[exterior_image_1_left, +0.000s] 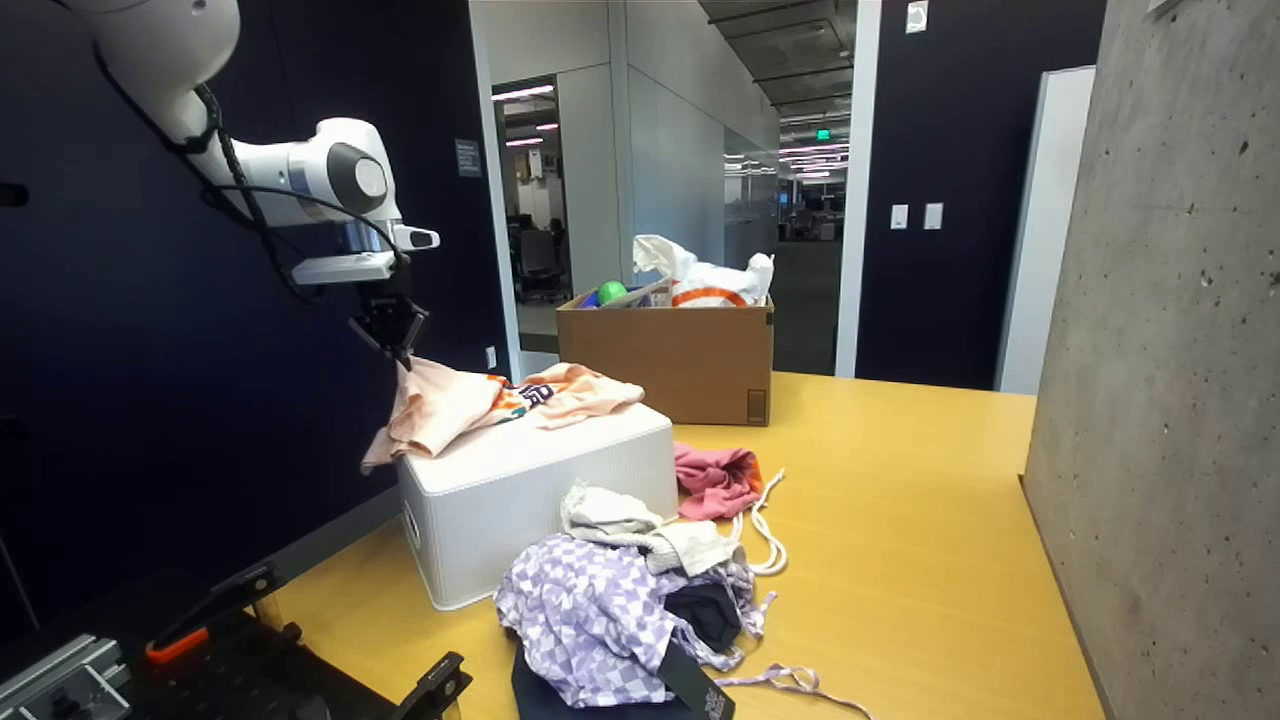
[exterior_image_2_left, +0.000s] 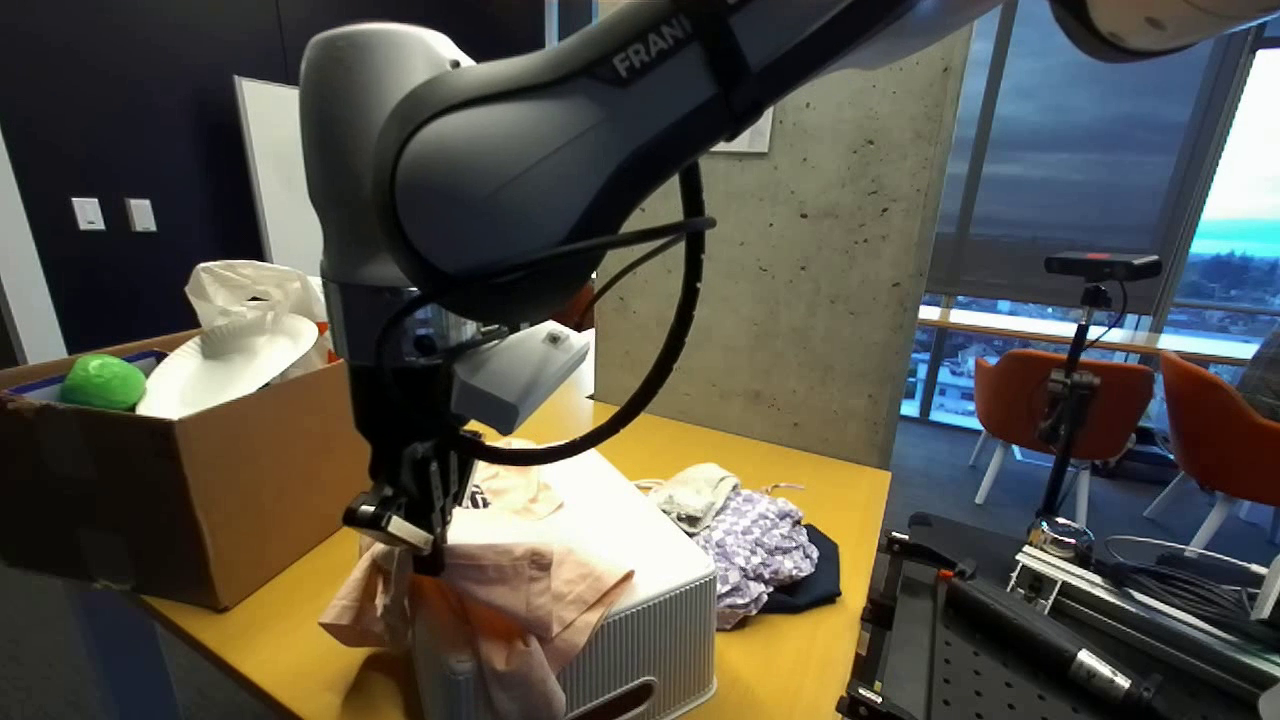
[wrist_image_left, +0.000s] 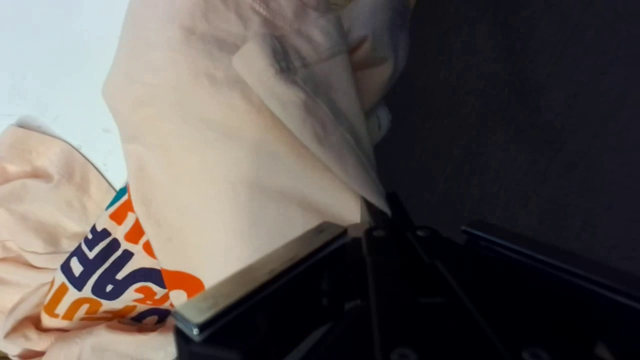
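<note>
A peach shirt (exterior_image_1_left: 439, 406) with a colourful print lies spread on top of a white ribbed box (exterior_image_1_left: 546, 480), part of it draping over the left end. My gripper (exterior_image_1_left: 404, 358) is shut on a pinched fold of that shirt, pulling it up into a peak just above the box's left edge. In the wrist view the cloth (wrist_image_left: 240, 150) rises to a point between the closed fingertips. From the other side, the shirt (exterior_image_2_left: 516, 588) hangs down the box's end below the gripper (exterior_image_2_left: 426, 558).
A cardboard box (exterior_image_1_left: 666, 360) filled with odds and ends stands behind. A pink garment (exterior_image_1_left: 717, 480), a grey-white one (exterior_image_1_left: 648, 528) and a purple checkered one (exterior_image_1_left: 588, 618) lie beside the white box. The table's right side is clear.
</note>
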